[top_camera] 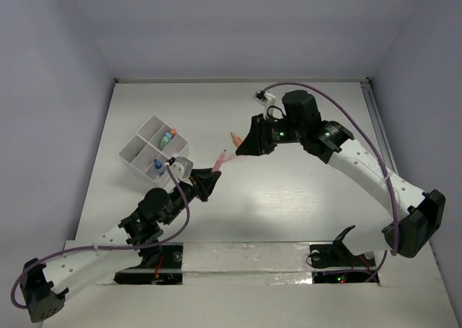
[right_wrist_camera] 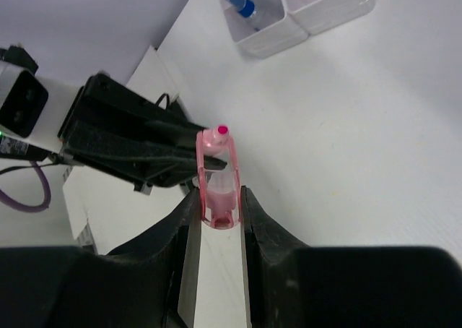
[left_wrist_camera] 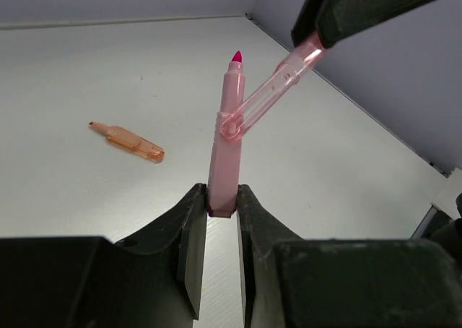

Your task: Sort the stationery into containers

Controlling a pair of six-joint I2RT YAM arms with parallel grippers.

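Note:
My left gripper (top_camera: 212, 173) is shut on a pink marker (left_wrist_camera: 225, 169), held upright with its magenta tip up. My right gripper (top_camera: 242, 150) has a clear pink cap (left_wrist_camera: 274, 86) at its fingertips, angled against the marker's barrel in the left wrist view; whether the gripper is fully shut is hard to see. An orange marker (left_wrist_camera: 130, 141) lies on the table behind them. A white compartment container (top_camera: 136, 146) on the left holds blue (right_wrist_camera: 245, 7), green and orange items.
The white table (top_camera: 310, 198) is clear at the centre front and right. Grey walls surround it, and both arms reach in from the front corners.

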